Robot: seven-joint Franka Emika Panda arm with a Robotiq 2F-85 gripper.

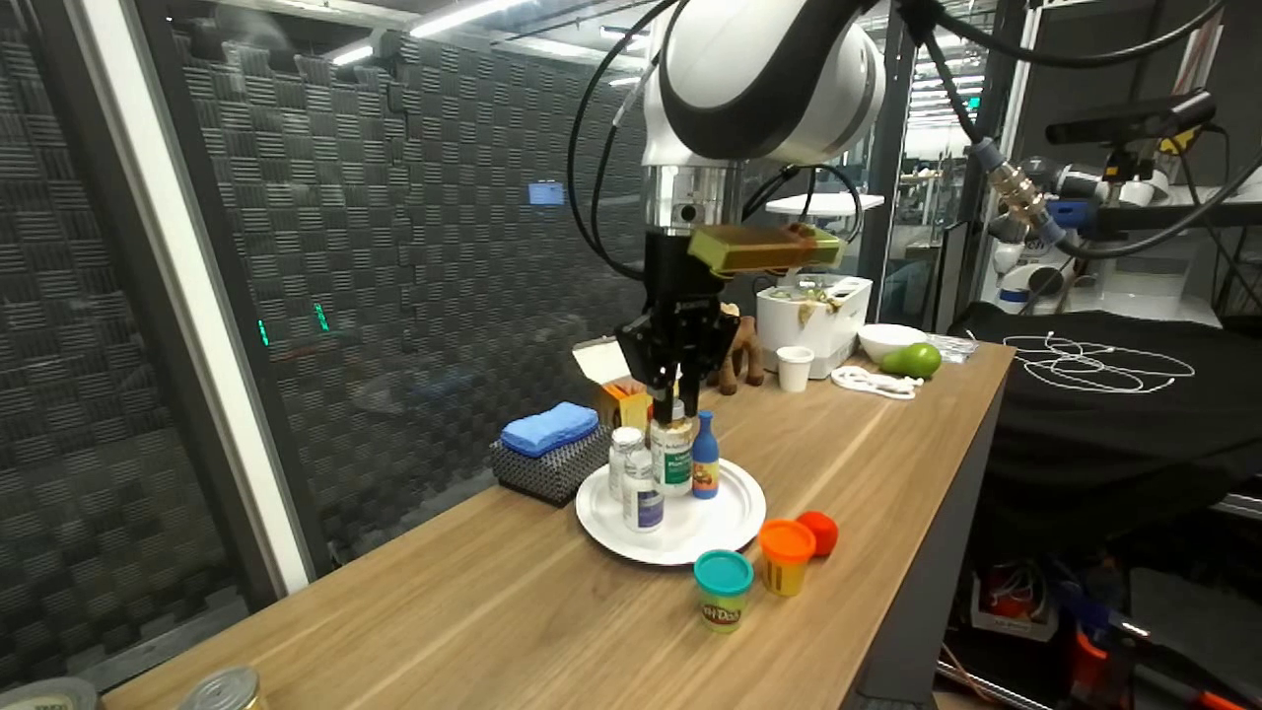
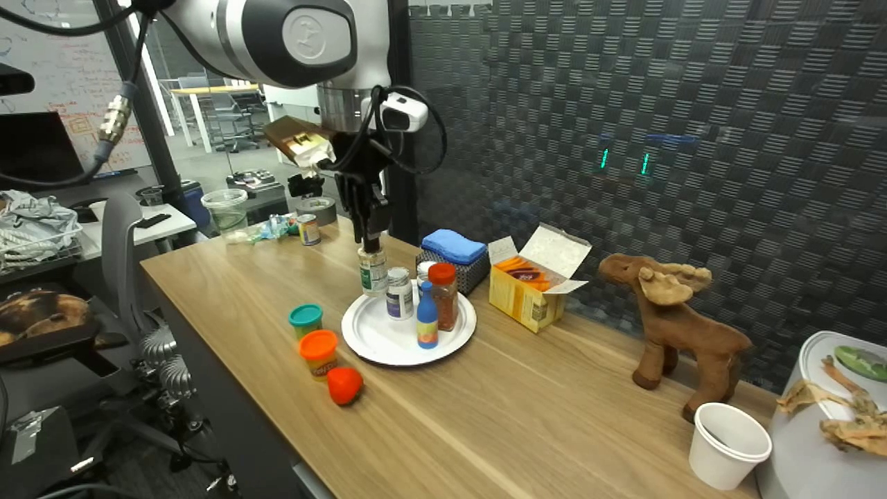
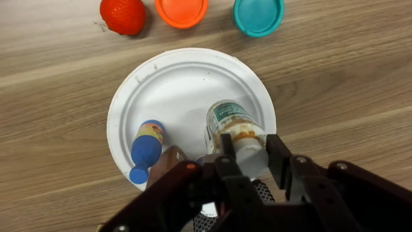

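Observation:
My gripper is shut on the white cap of a supplement bottle with a green label. The bottle hangs upright over the white plate; whether its base touches is hard to tell. In the wrist view the held bottle leans between the two fingers, near the plate's right side. Also on the plate stand a purple-labelled white bottle, another white bottle, a red-lidded spice jar and a blue bottle. The gripper partly hides this group in the wrist view.
A teal-lidded tub, an orange-lidded tub and a red strawberry-like item line the front side. Behind the plate are a black mesh box with blue cloth and an open yellow carton. The wood table holds a brown plush moose, paper cups and a white container to the right in exterior view 2.

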